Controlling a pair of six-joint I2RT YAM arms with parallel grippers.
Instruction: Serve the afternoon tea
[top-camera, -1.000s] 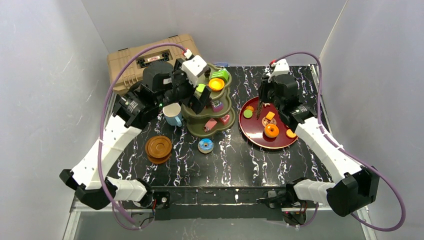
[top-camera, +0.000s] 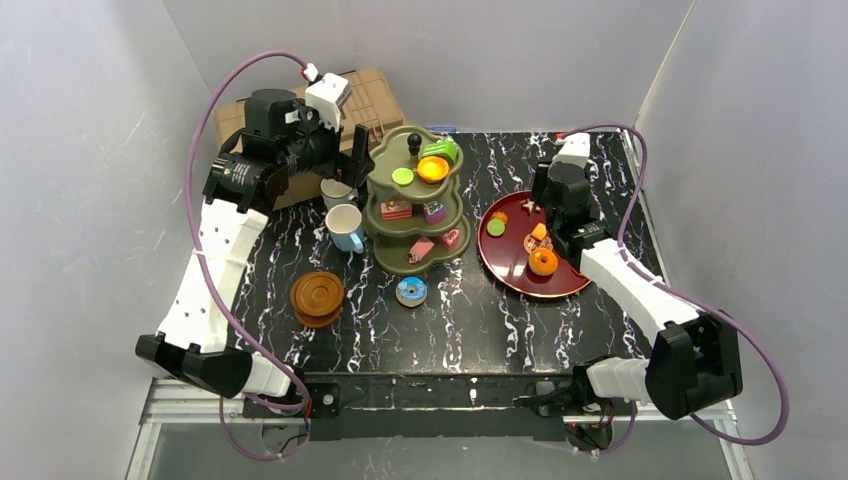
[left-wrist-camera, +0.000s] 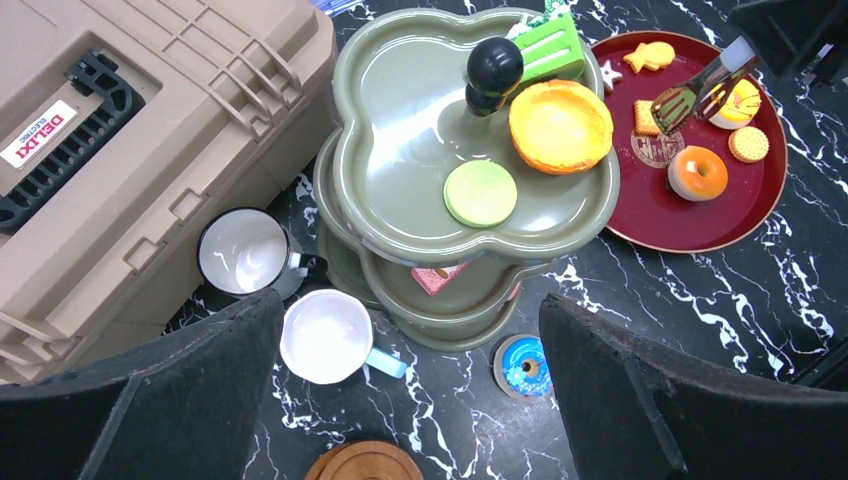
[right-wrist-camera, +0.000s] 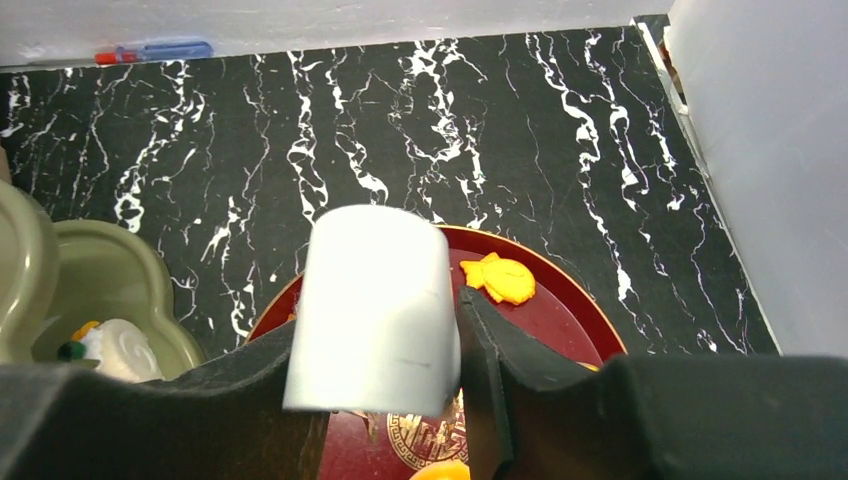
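Observation:
The green three-tier stand (top-camera: 388, 158) holds an egg tart (left-wrist-camera: 560, 125), a pale green round (left-wrist-camera: 480, 192), a green piece and a black piece on top, with pink cakes below. The red plate (top-camera: 512, 271) carries biscuits, a star and an orange donut (left-wrist-camera: 698, 173). My left gripper hangs open and empty above the stand's left side. My right gripper is over the plate, holding metal tongs (left-wrist-camera: 685, 98) with a white-looking end (right-wrist-camera: 368, 300) between its fingers.
Two mugs (left-wrist-camera: 325, 335) stand left of the stand, by a tan case (top-camera: 372, 98). Wooden coasters (top-camera: 317, 292) and a blue donut (top-camera: 411, 291) lie in front. The table's front middle is clear.
My left arm has moved left and back, away from the stand's top. My right gripper has shifted slightly right over the plate, with the tongs.

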